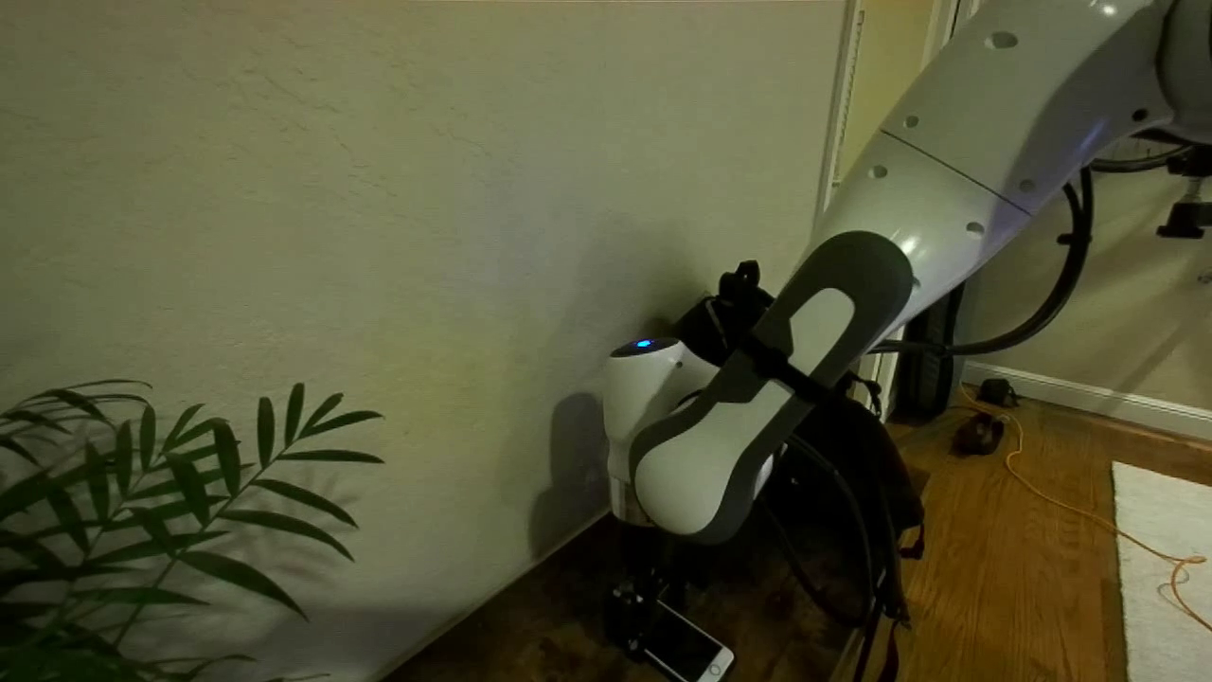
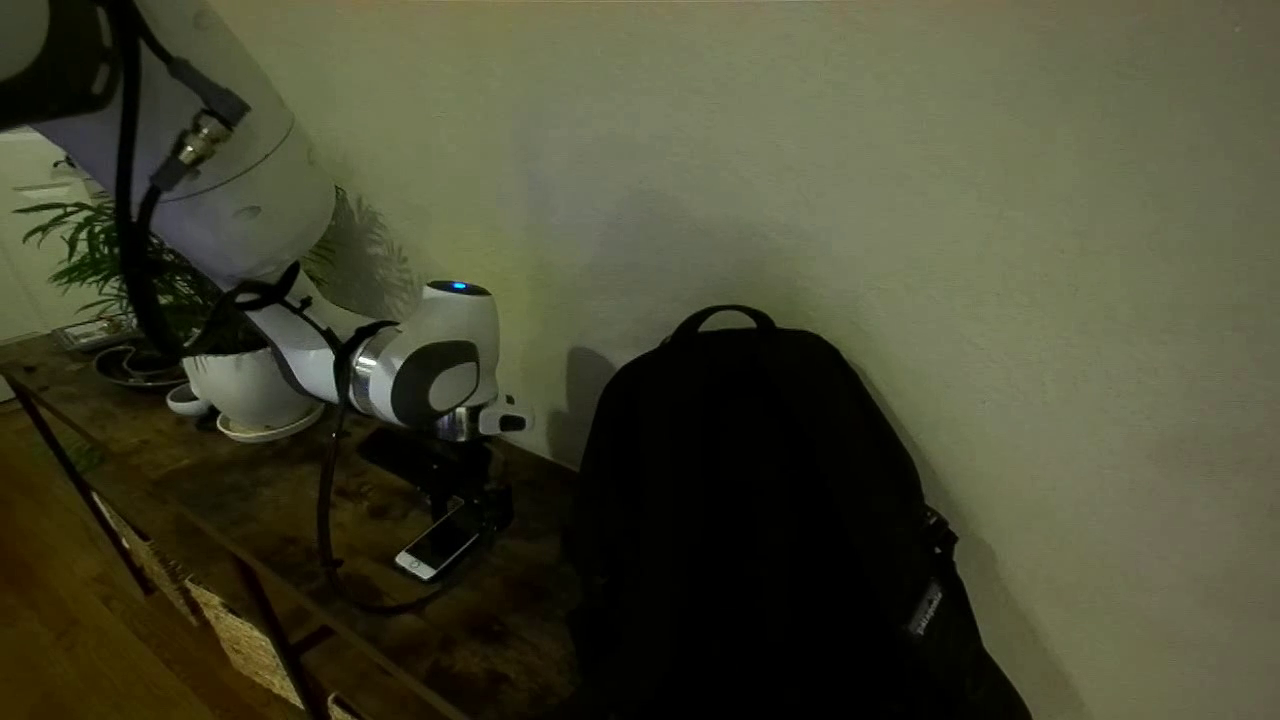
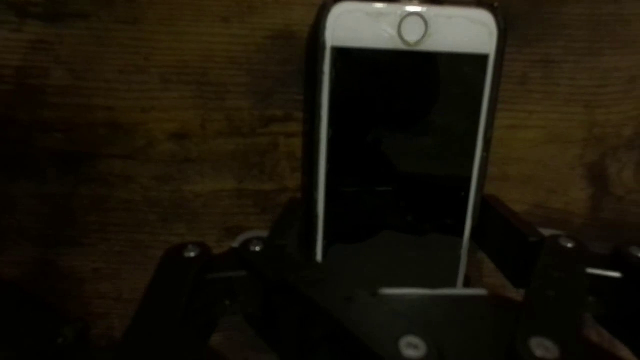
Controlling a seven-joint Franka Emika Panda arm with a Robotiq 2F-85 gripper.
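A phone with a white front and a black screen point(image 3: 408, 132) lies face up on the dark wooden table, its home-button end toward the top of the wrist view. My gripper straddles its other end, one dark finger along each long side. The fingers stand about a phone's width apart; whether both fingers press on its edges cannot be made out in this dim light. From outside, the phone point(image 1: 689, 644) sticks out beside the black gripper point(image 1: 645, 614). The second exterior view shows the phone point(image 2: 439, 542) under the gripper point(image 2: 474, 504) too.
A black backpack point(image 2: 768, 516) stands close by on the table, against the wall point(image 2: 1020, 240). A potted plant point(image 2: 252, 384) occupies the table's other end. Bare tabletop point(image 2: 480, 648) lies around the phone. A cable point(image 2: 326, 504) hangs from the arm.
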